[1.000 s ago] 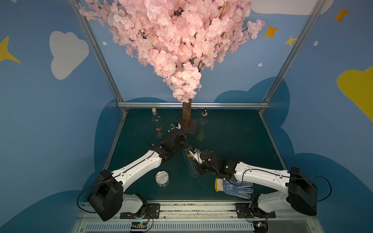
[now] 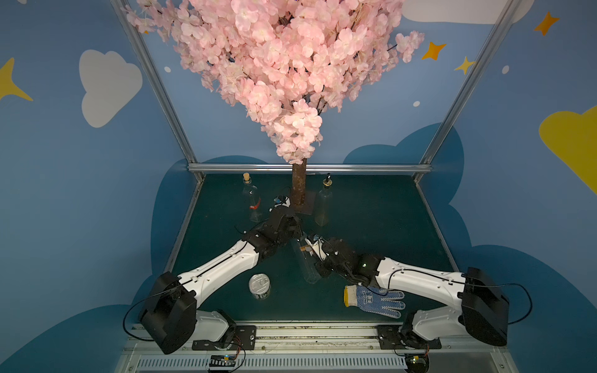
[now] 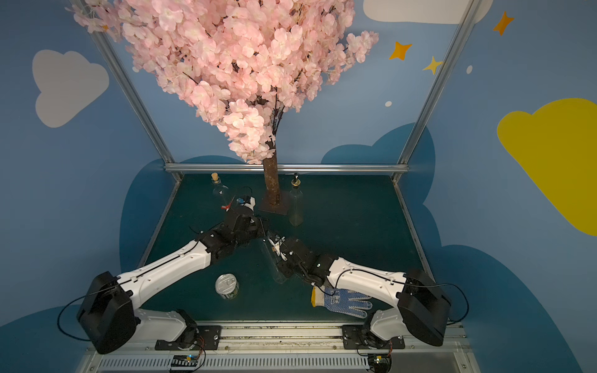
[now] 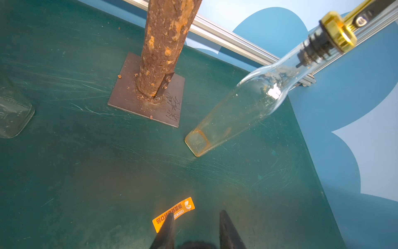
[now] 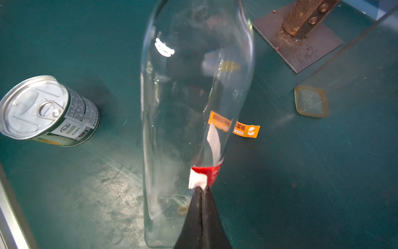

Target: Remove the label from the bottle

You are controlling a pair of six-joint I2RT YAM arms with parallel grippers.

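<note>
A clear glass bottle (image 5: 165, 124) leans between my two grippers, its top at the left gripper and its base toward the table front. On its side a red label (image 5: 212, 171) is partly loose, with white backing curled up. My right gripper is shut, its tips touching the label's lower edge; whether any label is pinched cannot be told. My left gripper is shut around the bottle's upper end, fingers apart, with something dark between them low in the left wrist view; the bottle's body is hidden there.
An orange sticker (image 4: 174, 214) lies on the green table. A gold-capped bottle (image 4: 244, 108) stands near a tree's base plate (image 4: 143, 110). Also around are a corked bottle (image 2: 251, 199), a can (image 2: 260, 284) and a glove (image 2: 376, 301). The table's back right side is clear.
My right gripper and forearm have shifted slightly at the bottle. The left arm and the bottle look almost unmoved.
</note>
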